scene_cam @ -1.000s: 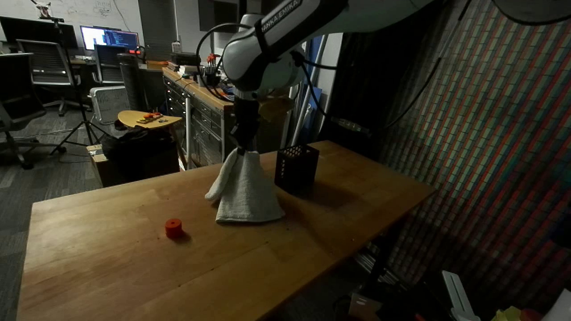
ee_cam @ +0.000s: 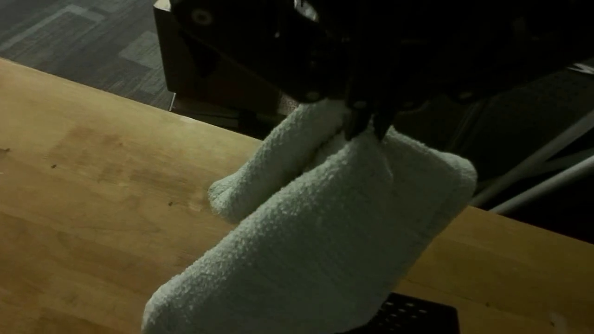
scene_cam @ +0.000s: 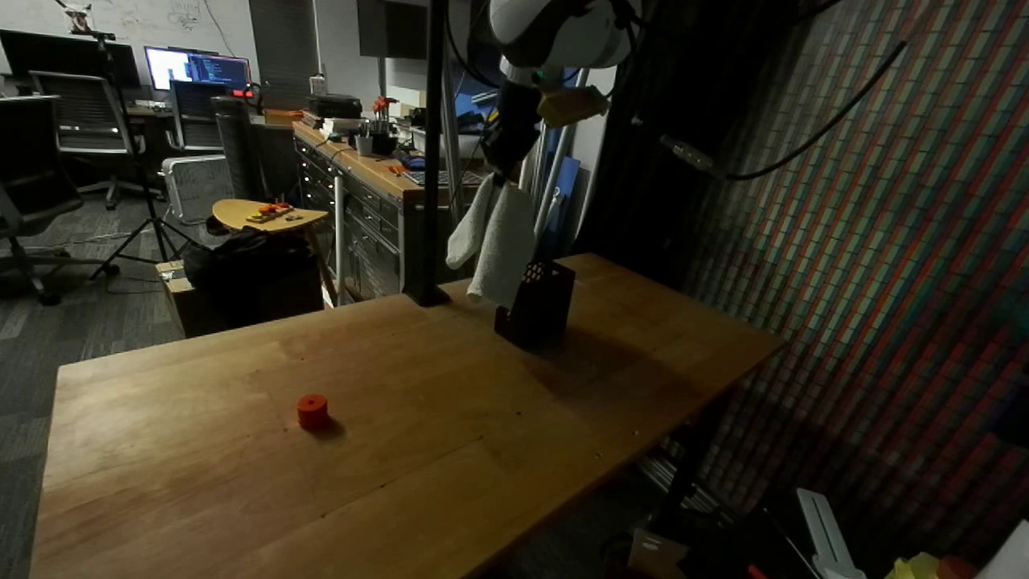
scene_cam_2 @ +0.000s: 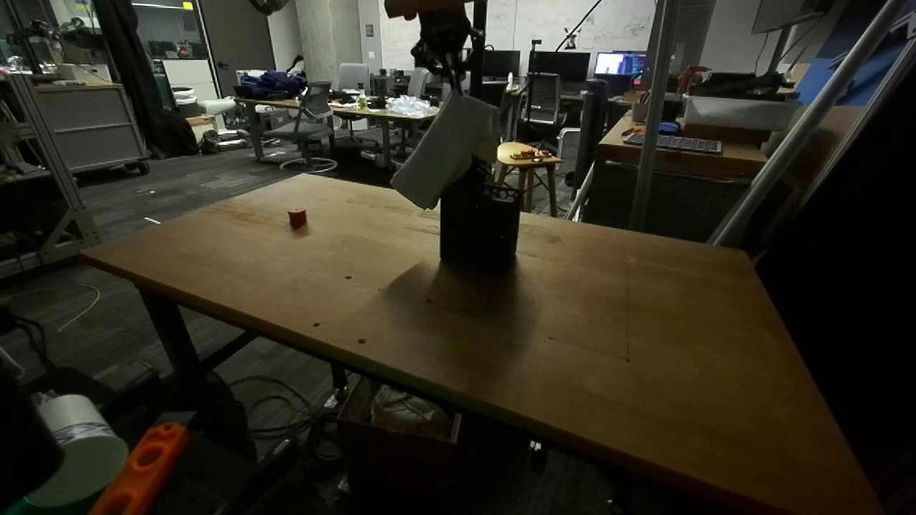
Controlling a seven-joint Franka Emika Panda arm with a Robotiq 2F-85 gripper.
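A white towel (scene_cam: 508,241) hangs in folds from my gripper (scene_cam: 498,175), which is shut on its upper part. In the wrist view, the dark fingertips (ee_cam: 356,131) pinch the towel (ee_cam: 312,239), and its loose ends droop to both sides. Below and partly behind the cloth stands a black perforated box (scene_cam: 547,304) on the table. From the other side, the towel (scene_cam_2: 451,150) hangs at the upper left of the box (scene_cam_2: 478,223), raised off the table. Whether cloth touches the box rim cannot be told.
A small red cylinder (scene_cam: 313,412) sits alone on the wooden table (scene_cam: 386,482), well away from the box. Much of the tabletop is bare. A dark upright post (scene_cam: 436,193) rises at the table's back edge.
My gripper has risen and moved right with the towel, from over the table's middle to above the box. The towel's lower edge has left the tabletop. Box and red cylinder have stayed put.
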